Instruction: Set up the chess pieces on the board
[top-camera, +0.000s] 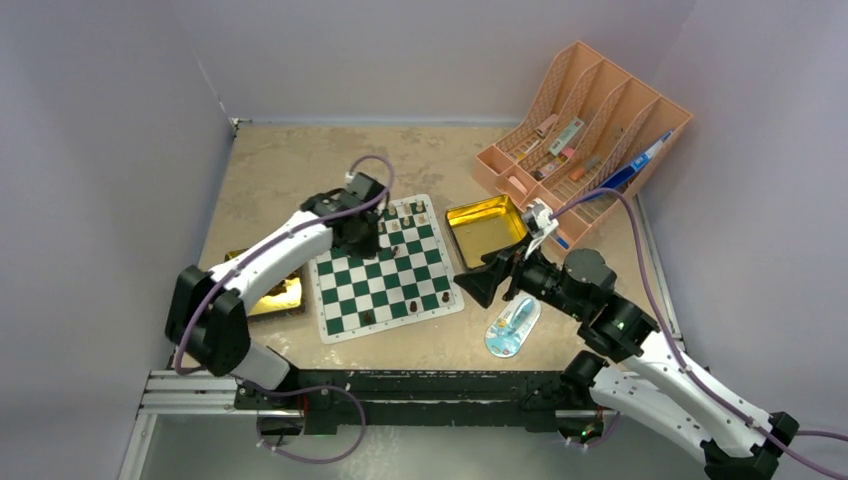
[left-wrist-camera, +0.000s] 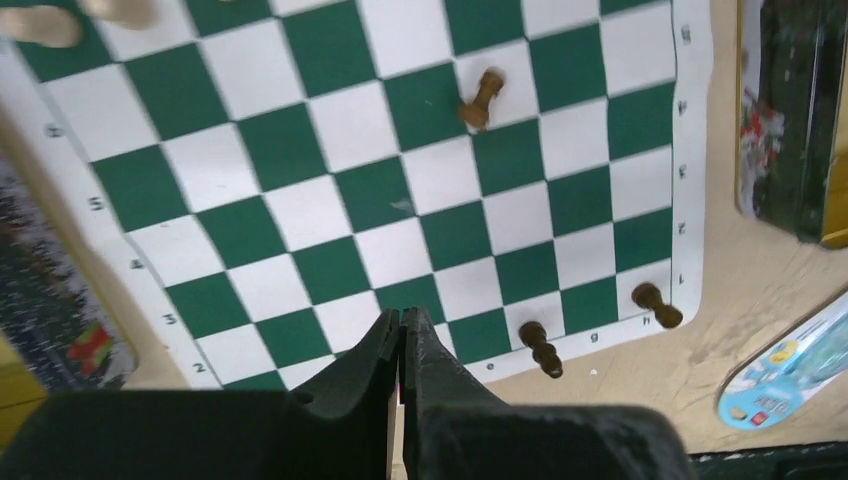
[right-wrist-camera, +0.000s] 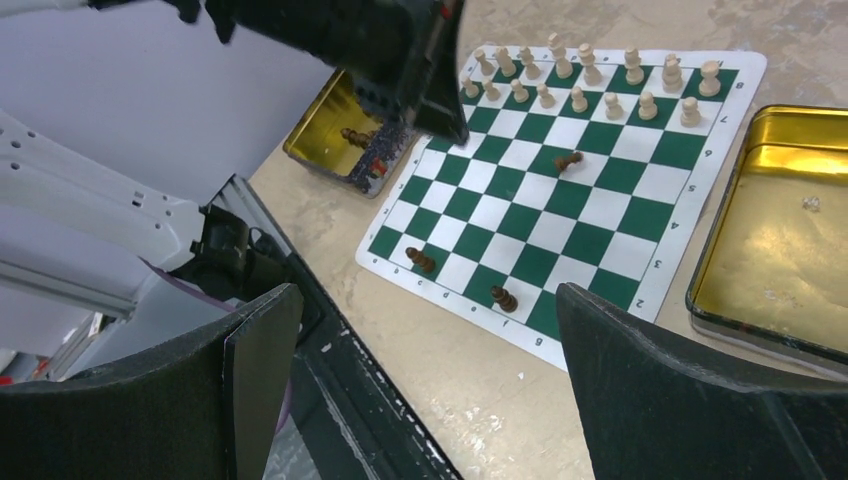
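Observation:
The green-and-white chessboard (top-camera: 376, 284) lies mid-table. Its far rows hold white pieces (right-wrist-camera: 590, 70). Several upright dark brown pieces stand along the near edge, including one dark piece (left-wrist-camera: 540, 350) and another at the corner (left-wrist-camera: 655, 305). On its side, amid the empty squares, a brown pawn appears to lie; it also shows in the right wrist view (right-wrist-camera: 568, 161). My left gripper is above the board, shut, with nothing between its fingertips and apart from that pawn. Off the board's near right corner, my right gripper is open and empty.
A gold tray (right-wrist-camera: 350, 160) with brown pieces stands left of the board, partly covered by the left arm. Right of the board is another gold tray (top-camera: 487, 208), nearly empty. A blue packet (top-camera: 513, 326) lies in front of that tray, and an orange organizer (top-camera: 590, 125) stands beyond.

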